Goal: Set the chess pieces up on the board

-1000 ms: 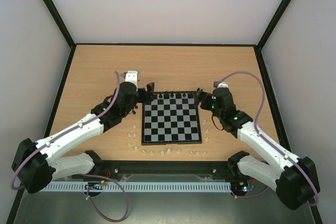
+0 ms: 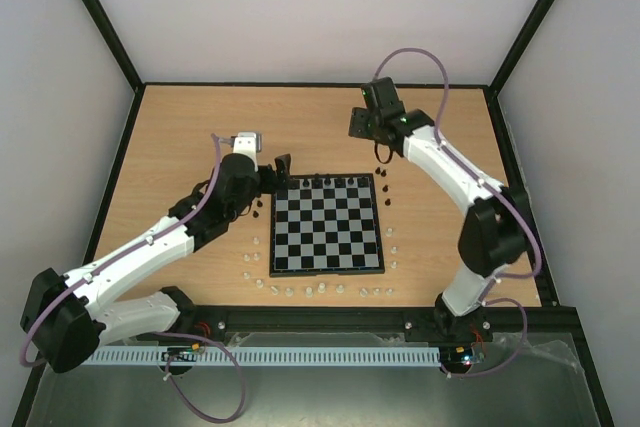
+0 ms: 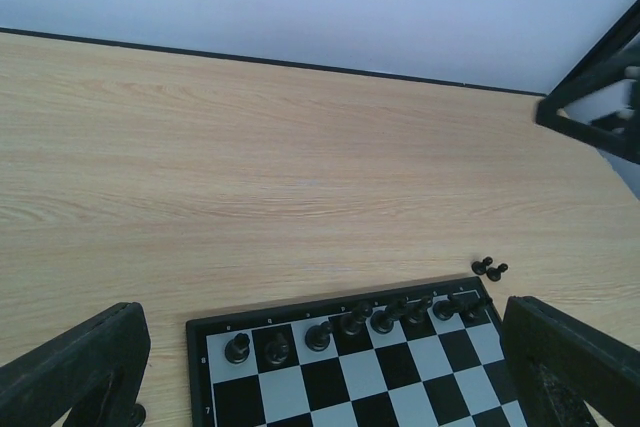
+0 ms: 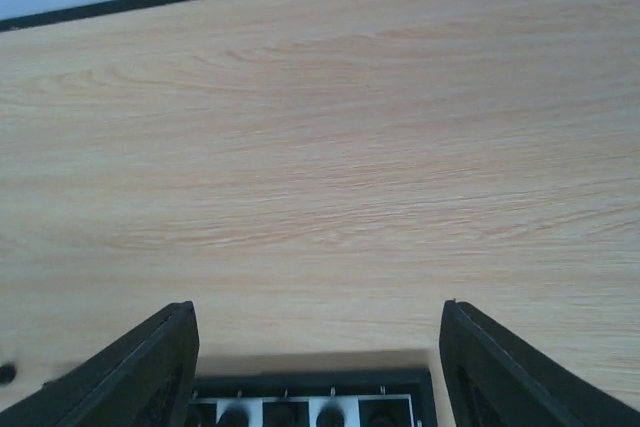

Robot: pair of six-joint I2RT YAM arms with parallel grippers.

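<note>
A checkered board (image 2: 326,237) lies mid-table, with a row of black pieces (image 3: 318,336) along its back edge. My left gripper (image 2: 283,173) stands open over the back-left corner of the board. My right gripper (image 2: 360,122) is raised behind the board's back-right part; in the right wrist view its fingers are apart with nothing between them. A few loose black pieces (image 3: 480,266) lie right of the board, others left of it. White pieces (image 2: 340,289) lie scattered in front of the board and along its sides.
The back of the wooden table (image 2: 250,117) is clear. Walls with dark frame edges border the table at the back and sides.
My right arm has swung up and back, away from the board's right edge, uncovering loose black pieces there. The left arm is nearly still.
</note>
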